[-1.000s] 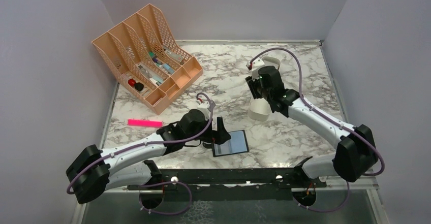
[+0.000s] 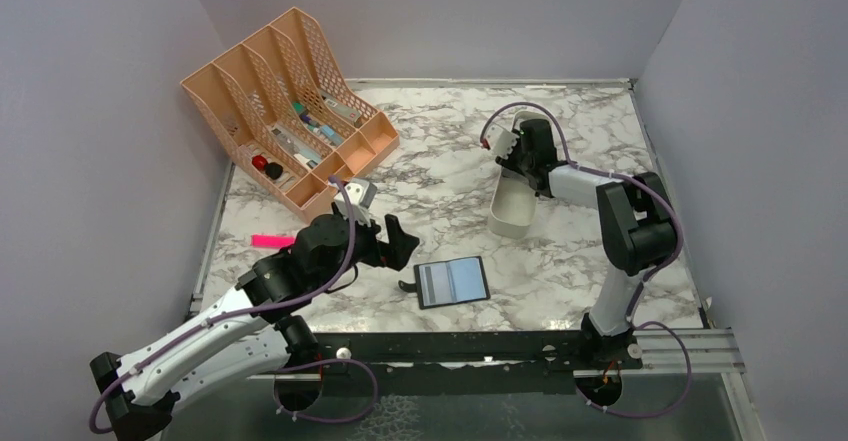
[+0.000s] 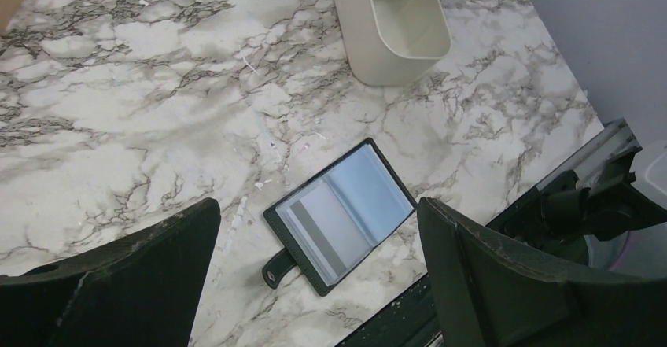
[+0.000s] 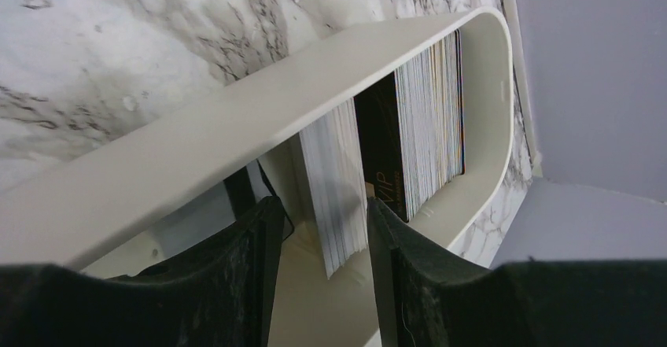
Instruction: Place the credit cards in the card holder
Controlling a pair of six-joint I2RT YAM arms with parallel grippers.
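Note:
The card holder (image 2: 452, 282) lies unfolded near the table's front, black-edged with clear sleeves and a strap on its left. In the left wrist view the holder (image 3: 342, 215) shows ahead of my left gripper, which is open and empty to its left. A long cream bin (image 2: 513, 206) stands at the right. Inside it, in the right wrist view, cards stand on edge: a white-edged stack (image 4: 334, 182), a black VIP card (image 4: 381, 146) and a further stack (image 4: 432, 111). My right gripper is open at the bin, the nearer stack just beyond its fingertips; contact is unclear.
A peach divided organizer (image 2: 290, 111) with pens and small items fills the back left. A pink strip (image 2: 272, 241) lies beside the left arm. Bin walls (image 4: 236, 119) flank the right fingers. Bare marble separates organizer, holder and bin.
My right gripper has moved back along the bin and in over its cards. The left arm has drawn back leftward, away from the holder, which stays put.

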